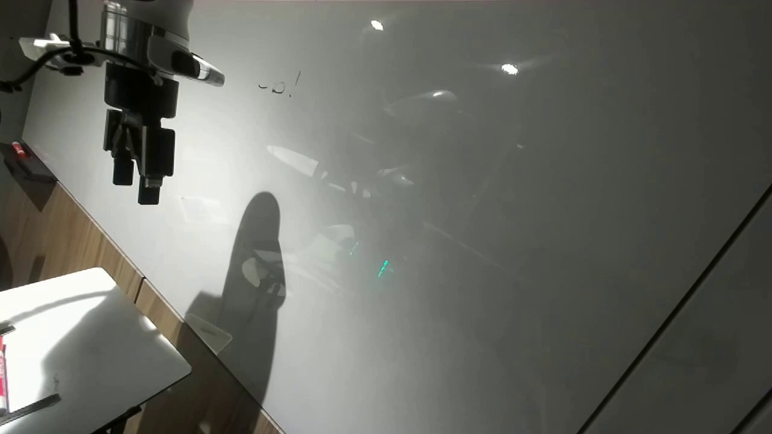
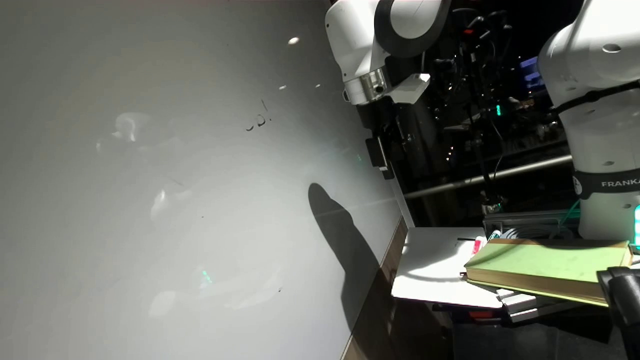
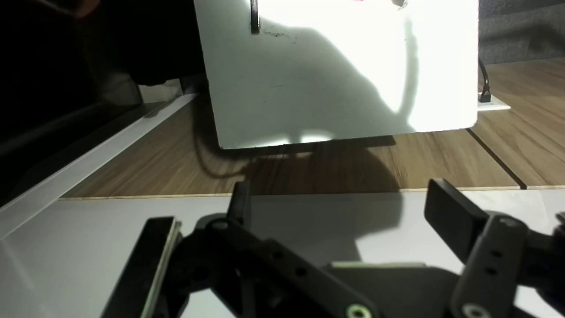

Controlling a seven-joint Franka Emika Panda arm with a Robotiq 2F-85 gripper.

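My gripper hangs pointing down in front of the large whiteboard, at its left side in exterior view 1. In the wrist view the gripper is open, its fingers wide apart and nothing between them. Small black marks are drawn on the upper part of the board. Below the gripper stands a small white table. A red and white marker lies on that table, with a dark stick near it in exterior view 1.
A green book lies beside the white table, near the robot's base. Wood panelling runs under the board. At the far left in exterior view 1 a dark holder carries something red. The space in front of the board is free.
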